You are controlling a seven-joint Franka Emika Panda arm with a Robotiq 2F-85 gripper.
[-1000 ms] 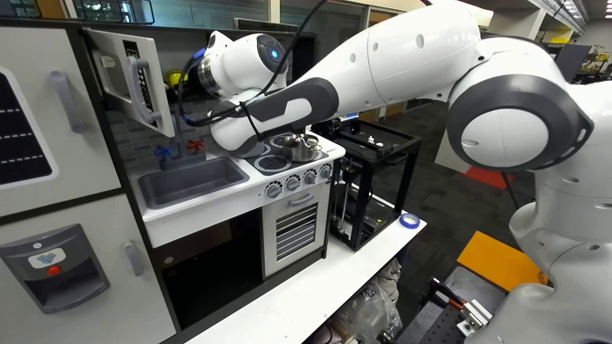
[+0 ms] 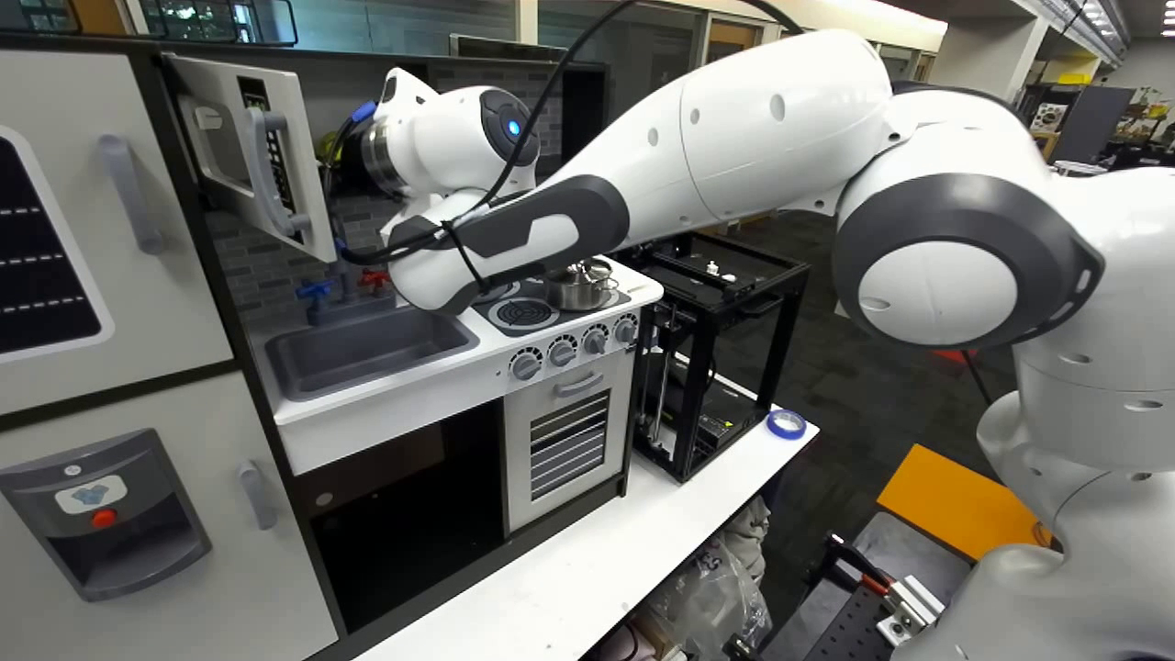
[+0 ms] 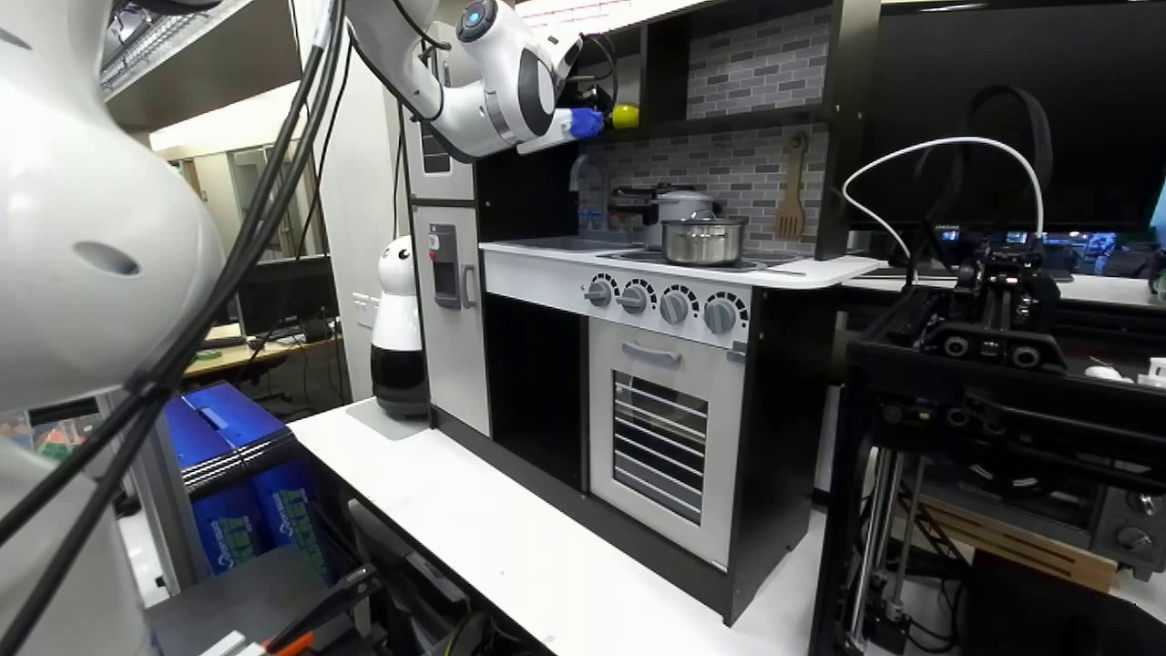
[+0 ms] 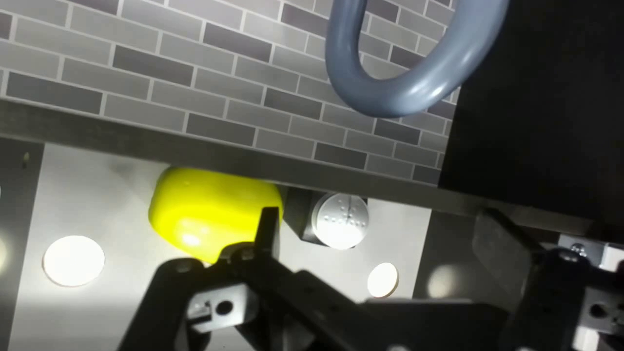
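Observation:
My gripper is open, with its two dark fingers wide apart and nothing held between them. A smooth yellow object (image 4: 199, 207) lies in the compartment, partly covered by the left finger in the wrist view. Beside it, within the span between the fingers, shows a round silver top with small dots (image 4: 340, 221). In exterior view 2 the yellow object (image 3: 625, 116) appears just past the hand. Exterior view 1 shows the arm's wrist (image 2: 446, 132) beside the opened microwave door (image 2: 237, 154); the fingers are hidden there.
A shelf edge (image 4: 234, 155) crosses the wrist view, with the curved grey faucet (image 4: 403, 96) beyond it. Below the arm are the sink (image 2: 374, 347) and a metal pot (image 2: 580, 285) on the stove. A dark side panel (image 4: 526, 105) bounds the right of the wrist view.
The hand has shifted left and slightly down in exterior view 1, closer to the opened door. The yellow object there is now mostly hidden behind the hand and door.

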